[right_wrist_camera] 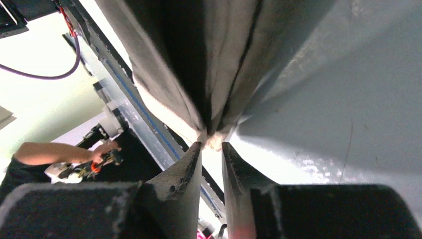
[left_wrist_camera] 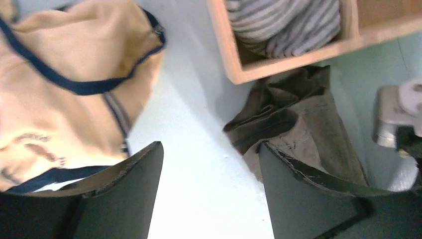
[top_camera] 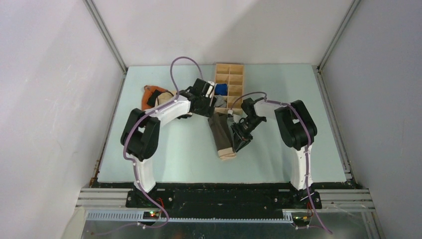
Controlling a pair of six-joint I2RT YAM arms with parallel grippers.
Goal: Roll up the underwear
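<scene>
The dark brown underwear, with a cream band at its lower end, lies lengthwise front to back below the compartment box, rumpled at its upper end in the left wrist view. My left gripper is over that upper end, fingers apart; whether cloth is between them is unclear. My right gripper is at the cream end, its fingertips a narrow gap apart with the band seen just behind them; whether it grips the cloth I cannot tell.
A wooden compartment box holding blue and striped cloths stands at the back. A heap of orange, black and beige garments lies on the left. The table's front and right are clear.
</scene>
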